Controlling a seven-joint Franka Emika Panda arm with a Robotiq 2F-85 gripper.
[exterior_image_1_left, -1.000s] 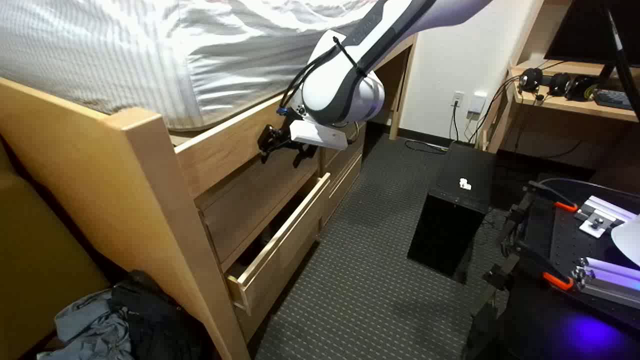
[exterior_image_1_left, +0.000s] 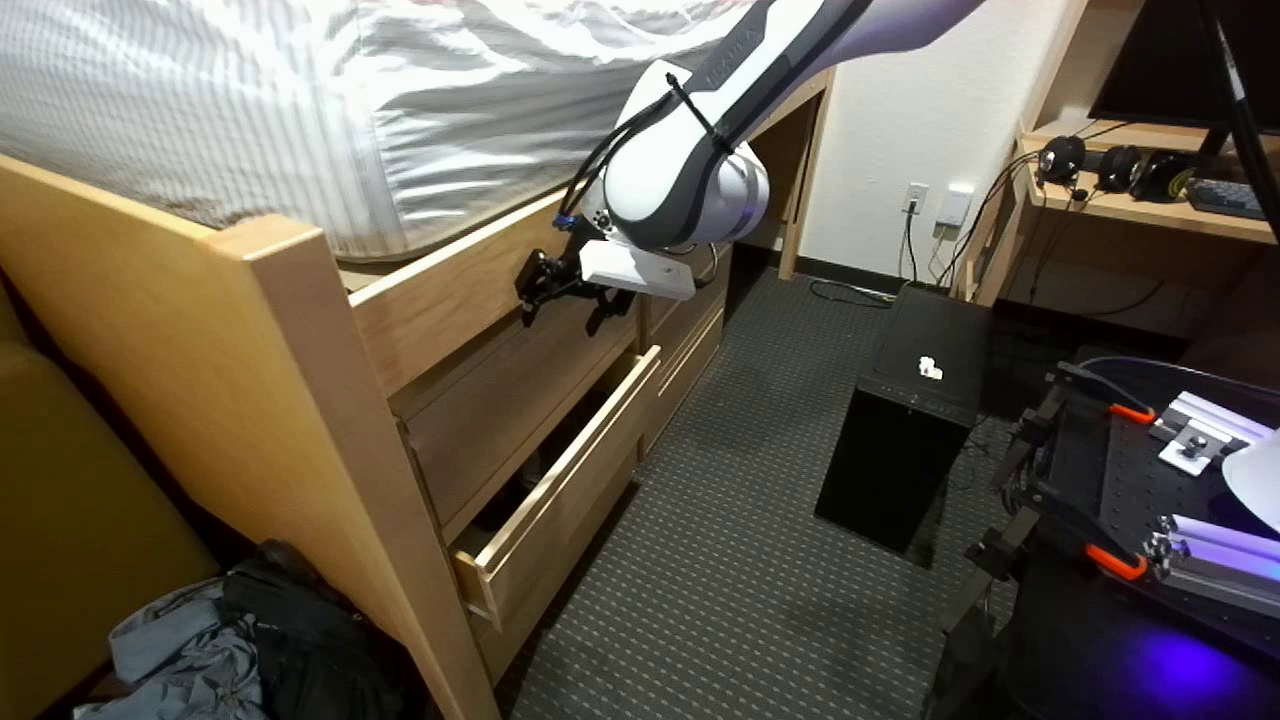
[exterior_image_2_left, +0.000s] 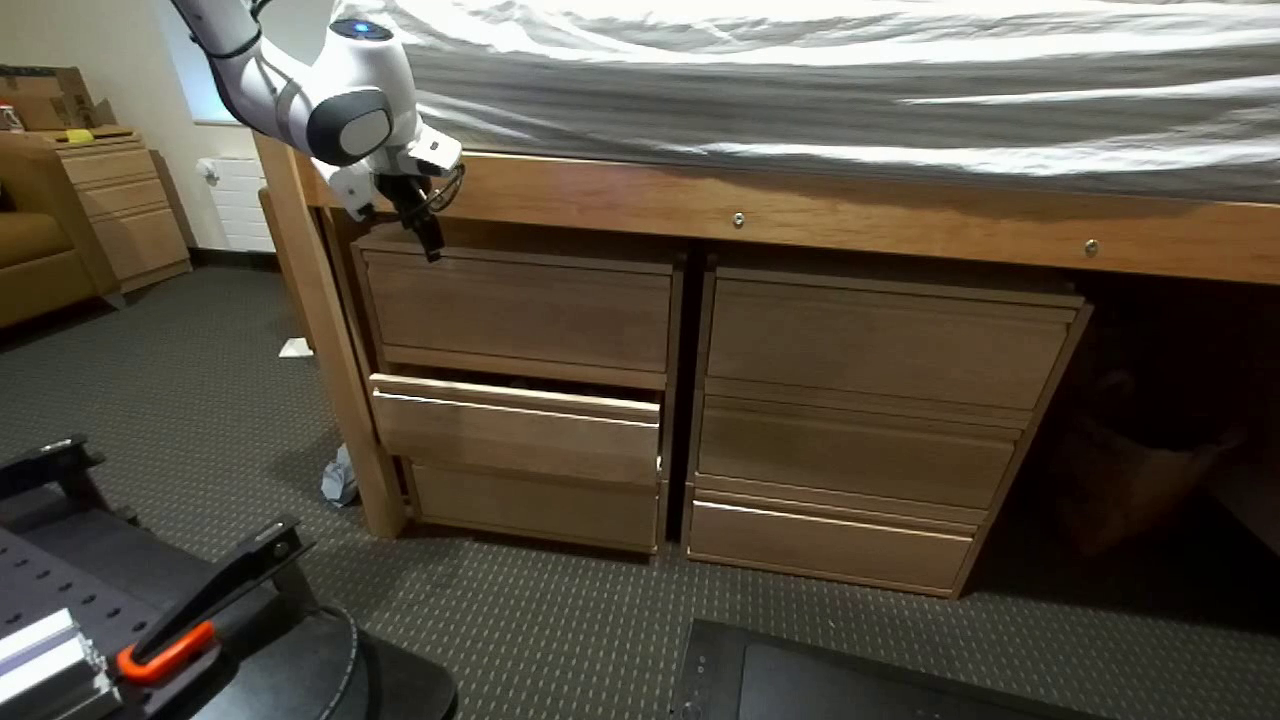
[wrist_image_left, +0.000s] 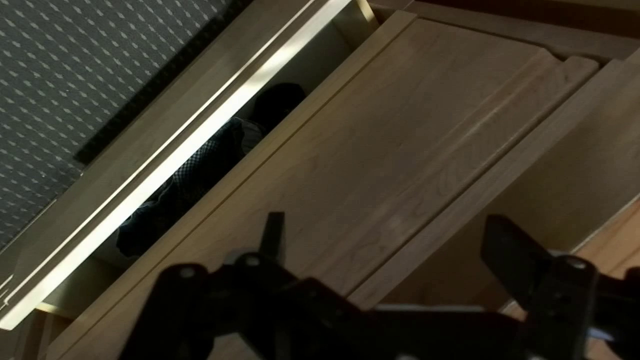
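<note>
Under the bed, the middle drawer (exterior_image_2_left: 516, 434) of the left dresser is pulled partway out. Dark clothes (wrist_image_left: 204, 162) lie inside it, seen through the gap in the wrist view. My gripper (exterior_image_1_left: 566, 314) hangs beside the bed rail, above the pulled-out drawer and in front of the closed top drawer (exterior_image_2_left: 516, 310). Its black fingers (wrist_image_left: 273, 237) stand wide apart in the wrist view, with nothing between them but the dresser behind. Gripper and drawer are not touching.
The wooden bed rail (exterior_image_2_left: 900, 216) runs close by my gripper. A second dresser (exterior_image_2_left: 852, 456) stands to the right in exterior view 2, its drawers closed. Carpet in front is clear up to a black box (exterior_image_1_left: 918, 396). Clothes (exterior_image_1_left: 228, 636) lie past the bed post.
</note>
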